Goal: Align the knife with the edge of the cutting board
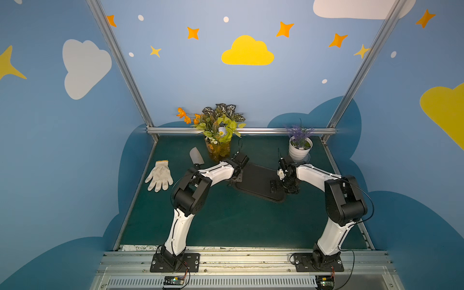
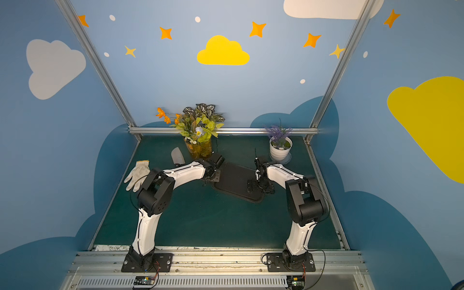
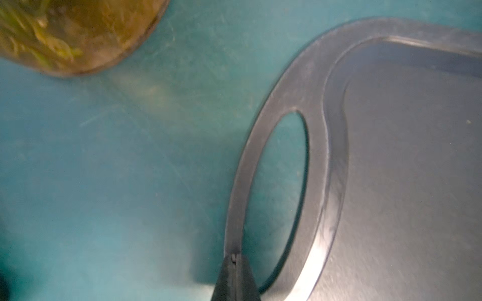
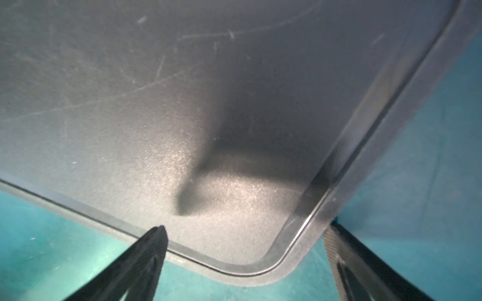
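Note:
A dark cutting board (image 1: 257, 179) lies slightly tilted in the table's middle. Behind my left arm, the knife (image 1: 195, 155) shows its grey blade, left of the board; its handle is mostly hidden. My left gripper is shut at the board's looped handle (image 3: 313, 165), fingertips over its outer bar; whether they hold it is unclear. My right gripper stands open at the board's right near corner, one finger on each side, with nothing visibly held.
A flower vase (image 1: 217, 147) stands behind the board and left gripper. A potted lavender (image 1: 298, 150) sits back right, a white glove (image 1: 159, 176) at the left. The front of the table (image 1: 241, 227) is clear.

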